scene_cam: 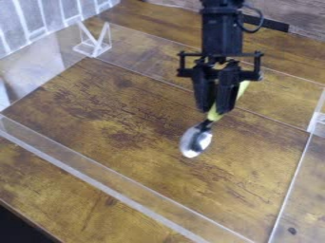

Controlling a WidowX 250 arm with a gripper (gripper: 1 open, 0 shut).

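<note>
My black gripper (219, 93) hangs over the right-middle of the wooden surface, shut on a spoon with a yellow-green handle. The silver bowl of the spoon (196, 141) points down toward the front left, below the fingers. Whether it touches the surface is unclear.
Clear plastic walls edge the wooden work area (114, 142) at the front left, right and back. A clear plastic bracket (94, 43) stands at the back left, beside a white slatted object (26, 19). The wood left of the spoon is bare.
</note>
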